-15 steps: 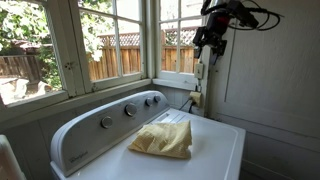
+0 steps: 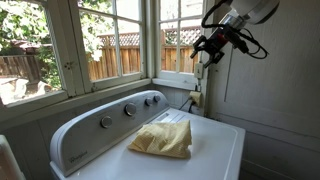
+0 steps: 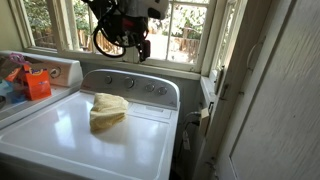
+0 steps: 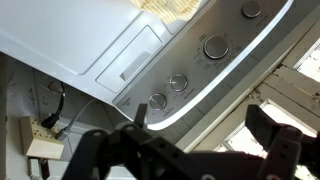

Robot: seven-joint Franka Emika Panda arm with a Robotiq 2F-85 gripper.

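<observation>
A pale yellow cloth (image 2: 162, 139) lies in a loose heap on the white top of the machine (image 2: 210, 150). In the second exterior view the cloth (image 3: 108, 110) rests near the middle of the lid, in front of the knobs. My gripper (image 2: 197, 49) hangs high in the air by the window corner, well above and away from the cloth. The wrist view shows the two dark fingers of the gripper spread wide, with nothing between them. Only a part of the cloth (image 4: 170, 7) reaches into that view's top edge.
The control panel with several knobs (image 4: 216, 47) runs along the back under the windows. An outlet box (image 4: 38, 136) with cables is on the wall beside the machine. An orange container (image 3: 38, 84) stands at the left. Most of the lid is bare.
The arm has swung and tilted near the window corner, its fingers turning more toward the left and its forearm coming into view. The cloth lies unmoved.
</observation>
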